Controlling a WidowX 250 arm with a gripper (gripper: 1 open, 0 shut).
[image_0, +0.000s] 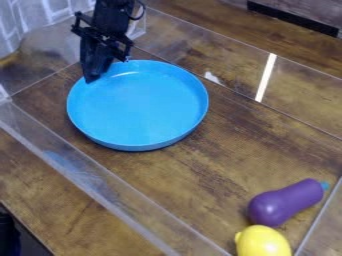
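My black gripper (94, 62) is at the upper left, its tip down at the back-left rim of a blue round tray (138, 107). The fingers look shut; whether the rim sits between the fingers is hidden.
A purple eggplant (283, 203) and a yellow lemon (261, 241) lie at the lower right on the wooden floor (227, 150). Clear plastic walls border the left and right. The middle right is bare.
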